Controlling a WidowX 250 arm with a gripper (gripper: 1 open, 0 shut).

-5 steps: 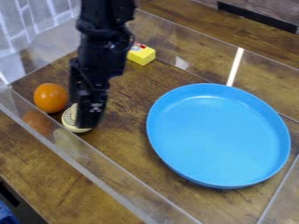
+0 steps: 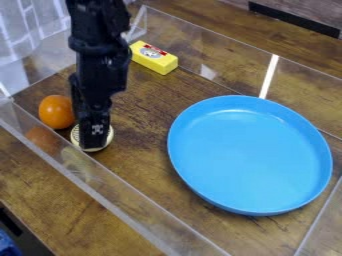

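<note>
The dark gripper [image 2: 96, 125] reaches down from the top left to a pale round object with a dark ring [image 2: 91, 138], which is partly hidden beneath its fingertips. An orange round object [image 2: 55, 111] lies just left of the gripper. I cannot tell whether the fingers are open or shut on the pale object.
A large blue plate [image 2: 250, 153] fills the right side. A yellow box [image 2: 154, 57] lies at the back. Clear plastic walls run along the left and front. Wooden floor is free between the gripper and the plate.
The gripper has moved slightly left, to above the pale round object. The plate and yellow box stay put.
</note>
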